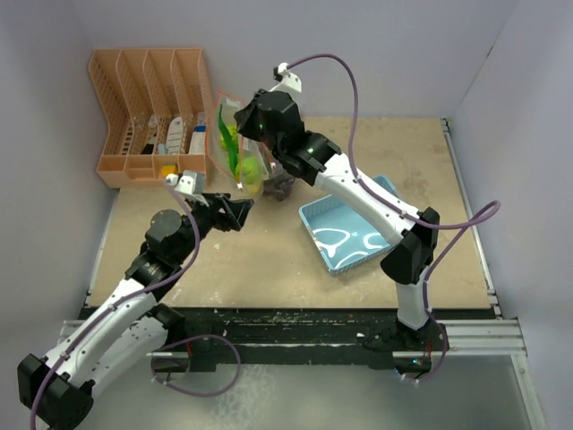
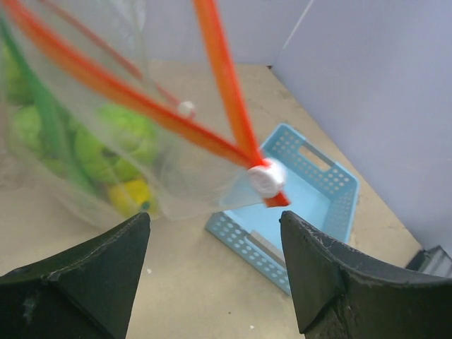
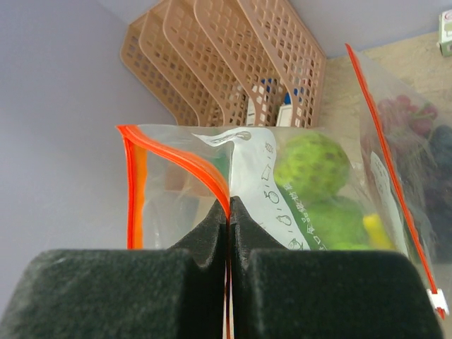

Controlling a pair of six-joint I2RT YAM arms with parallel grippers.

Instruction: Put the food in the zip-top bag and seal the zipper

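A clear zip top bag (image 1: 215, 152) with orange zip strips hangs upright, holding green and yellow food (image 1: 249, 170). My right gripper is shut on the top orange edge of its mouth. In the left wrist view, two orange strips (image 2: 229, 92) spread apart and meet at a white slider (image 2: 267, 178). Below that slider, my left gripper is part open with nothing between its fingers; the slider appears above the right finger. From above, the left gripper (image 1: 237, 215) is just in front of the bag's lower end.
A second zip bag (image 3: 417, 148) with dark and red contents stands beside the first. A blue basket (image 1: 318, 237) lies to the right. The tan divided rack (image 1: 112, 170) is at the back left. The front middle of the table is clear.
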